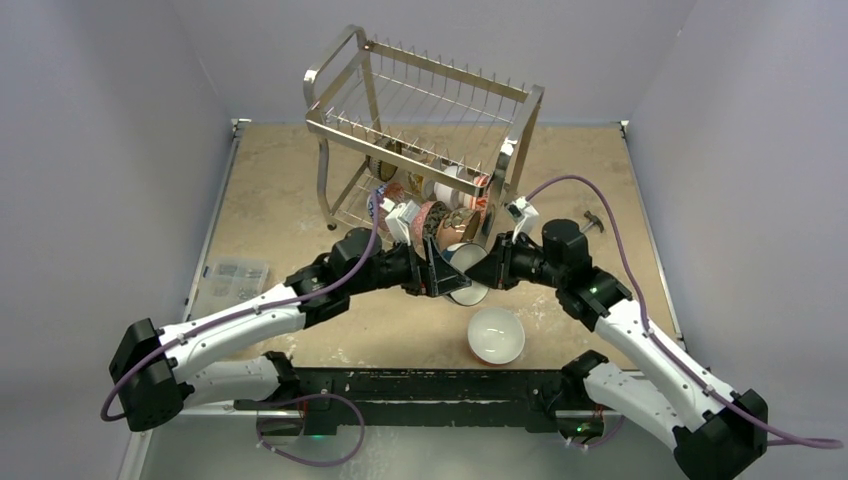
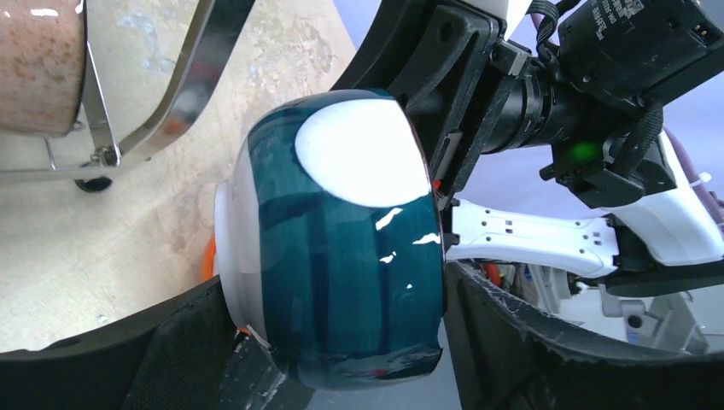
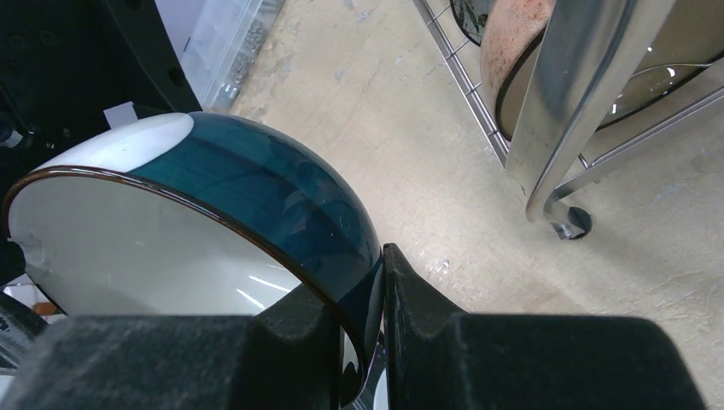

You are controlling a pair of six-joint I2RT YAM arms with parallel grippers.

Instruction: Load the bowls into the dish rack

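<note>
A teal bowl with a white inside [image 1: 468,292] is held tilted on its side between my two arms, above the tabletop. My right gripper is shut on its rim, one finger inside the bowl and the other outside. My left gripper stands open, its fingers [image 2: 183,346] apart on either side of the bowl; whether they touch it I cannot tell. A second bowl [image 1: 496,336], white inside, rests upright on the table's front part. Behind the grippers stands the metal dish rack [image 1: 448,70], several bowls on its lower level and the top level empty.
Close behind the held bowl are the rack's front right leg [image 3: 589,94] and a pinkish bowl [image 2: 38,68] in the rack. A clear plastic box [image 1: 238,278] lies at the left; a small hammer-like tool [image 1: 594,221] lies at the right. Much of the front left table is bare.
</note>
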